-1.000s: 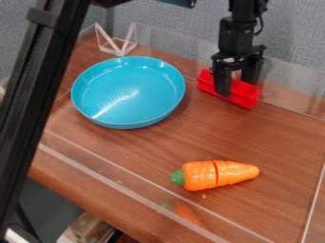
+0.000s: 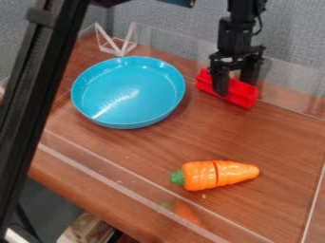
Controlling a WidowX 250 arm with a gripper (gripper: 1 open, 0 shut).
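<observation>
My black gripper (image 2: pixel 233 74) is down at the red block-like object (image 2: pixel 238 93) at the back right, its fingers reaching into or around it; whether they grip it cannot be told. A light blue plate (image 2: pixel 128 93) lies on the left of the wooden table. An orange toy carrot (image 2: pixel 216 174) with a green top lies near the front right.
A clear low wall runs along the table's edges. A white wire shape (image 2: pixel 117 40) stands behind the plate. A black frame bar (image 2: pixel 36 95) crosses the left of the view. The middle and right front of the table (image 2: pixel 191 138) are mostly free.
</observation>
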